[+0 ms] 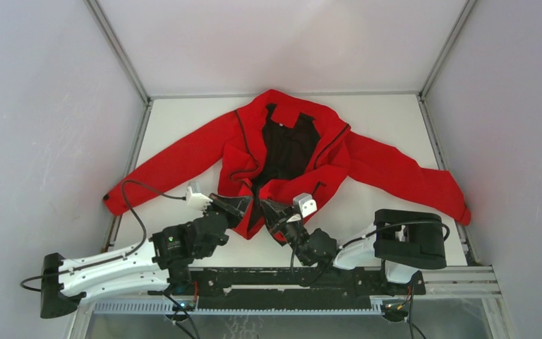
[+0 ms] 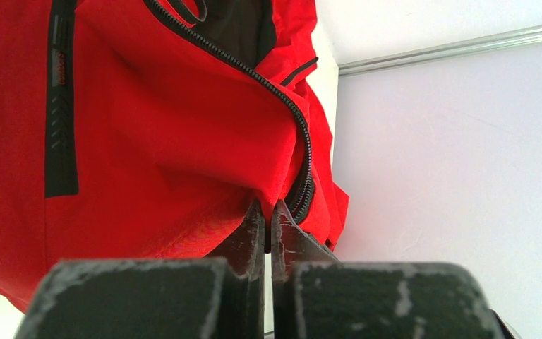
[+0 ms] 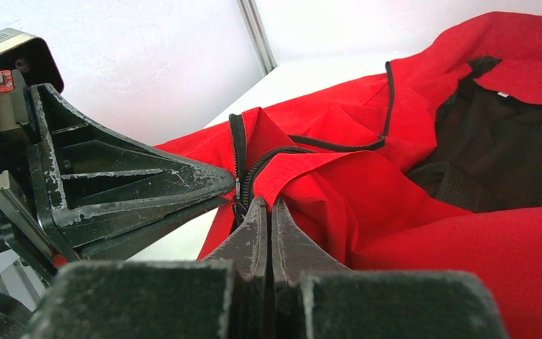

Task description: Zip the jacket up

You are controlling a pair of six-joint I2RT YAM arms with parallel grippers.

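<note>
The red jacket [image 1: 303, 189] lies spread open on the table, its black lining [image 1: 286, 152] exposed between the two front panels. At the lower front, my left gripper [image 1: 248, 203] and right gripper [image 1: 263, 203] point towards each other, tips close together. In the left wrist view the left fingers [image 2: 240, 244] are shut, with red cloth gathered at their tips beside the toothed zip edge [image 2: 306, 145]. The right fingers [image 3: 298, 247] are also shut, and cloth folds converge at their tips. Left fingertips [image 3: 219, 182] touch the black zip tape [image 3: 238, 148]; the slider is hard to make out.
The sleeves stretch out, the left sleeve [image 1: 176, 168] to the left and the right sleeve [image 1: 402, 173] to the right. White walls enclose the table [image 1: 183, 116] on the sides and back. Bare tabletop shows around the jacket.
</note>
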